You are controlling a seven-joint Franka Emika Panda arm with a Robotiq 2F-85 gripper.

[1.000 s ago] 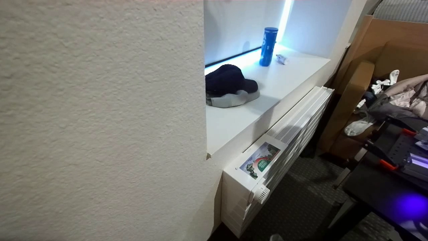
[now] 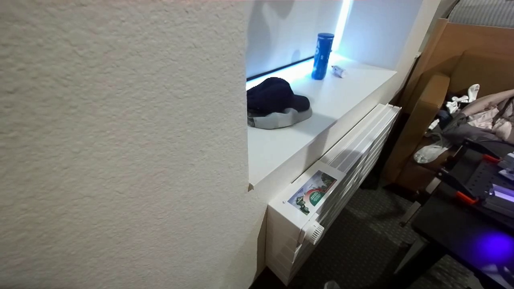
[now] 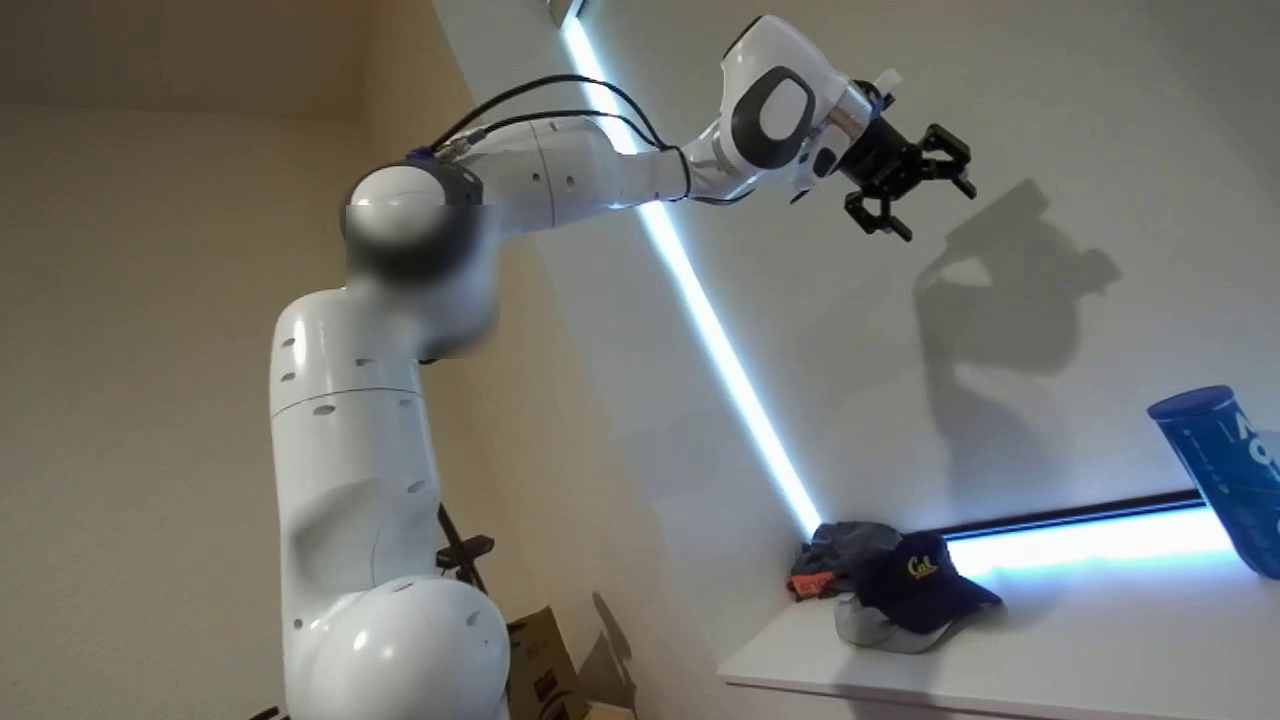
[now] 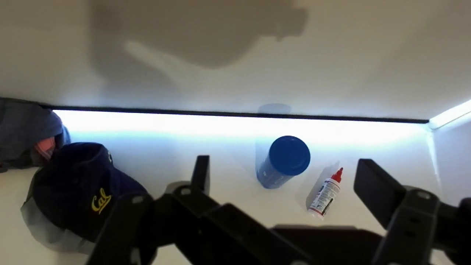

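Note:
High above the white sill, my gripper [image 3: 939, 214] hangs open, nothing between its fingers. In the wrist view its fingers [image 4: 201, 174] frame a blue can [image 4: 289, 156] that stands upright on the sill below, well apart from them. To the can's right lies a small white bottle [image 4: 325, 197] with a red pointed tip. A dark navy cap [image 4: 73, 190] with yellow "Cal" lettering rests on a grey cap [image 4: 42, 232] at the left; part of the caps is hidden behind the gripper.
Behind the caps sits a dark grey cloth item [image 3: 840, 552] with an orange patch. A bright light strip [image 3: 732, 360] runs up the wall corner. Below the sill [image 2: 289, 149] is a white radiator [image 2: 356, 139]. The sill between caps and can is clear.
In exterior view 1, the shadow on the wall above the caps has shifted and grown clearer. The caps, can and bottle have stayed in place.

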